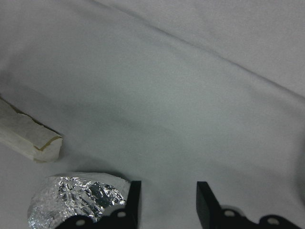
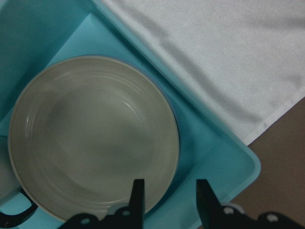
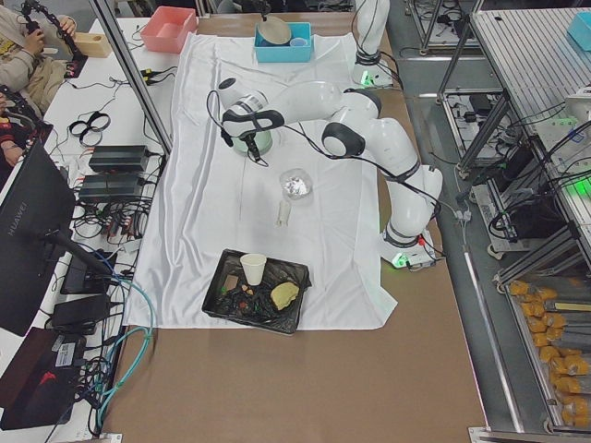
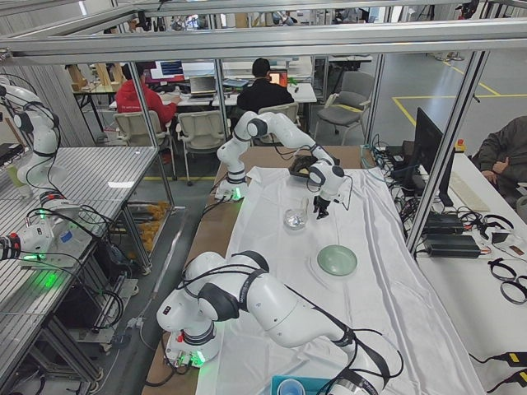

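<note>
My left gripper hangs open over the white cloth (image 1: 190, 95), right of a crumpled foil bundle (image 1: 81, 200) and a pale wrapped roll (image 1: 28, 131) in the left wrist view; a green plate (image 4: 337, 260) lies nearby on the cloth. My right gripper is open above the blue bin (image 2: 228, 167) at the far end, where a beige plate (image 2: 93, 129) is dropping in, with part of a cup at the left edge.
A black tray (image 3: 259, 314) holds a white cup (image 3: 253, 268), a yellow item (image 3: 284, 295) and small scraps. A pink bin (image 3: 169, 29) stands on the side table. The cloth's middle has a green plate, a foil bundle and a pale wrapped roll on it.
</note>
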